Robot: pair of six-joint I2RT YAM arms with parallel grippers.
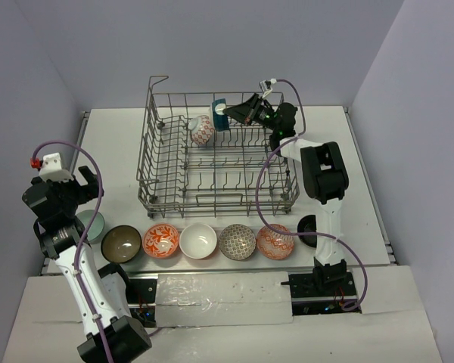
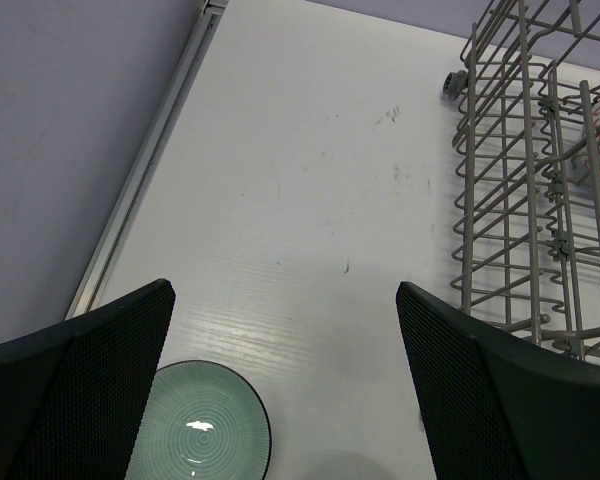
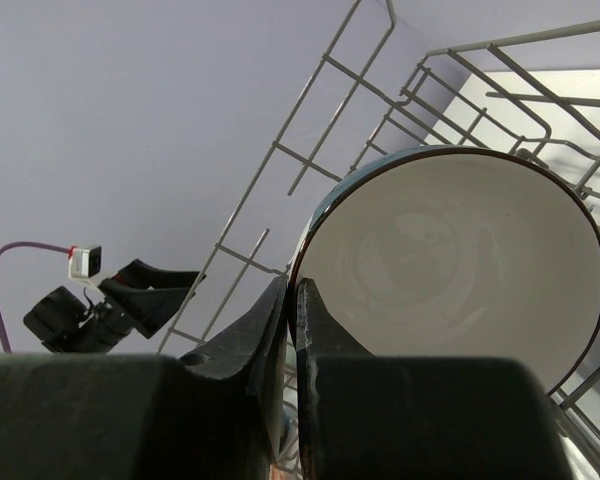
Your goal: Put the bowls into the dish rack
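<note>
My right gripper (image 1: 225, 110) is shut on the rim of a blue bowl (image 1: 220, 121), held on its side in the back of the wire dish rack (image 1: 183, 186); its white inside (image 3: 450, 260) fills much of the right wrist view. Just left of it a red-patterned bowl (image 1: 200, 130) rests tilted in the rack. My left gripper (image 1: 88, 181) stands open over the left side of the table, above a pale green bowl (image 2: 205, 420), with nothing between its fingers.
A front row holds several bowls, among them brown (image 1: 121, 243), orange (image 1: 160, 240), white (image 1: 198, 240) and patterned (image 1: 237, 241) ones, plus a black one (image 1: 306, 224) at right. The table (image 2: 310, 170) is otherwise clear left of the rack.
</note>
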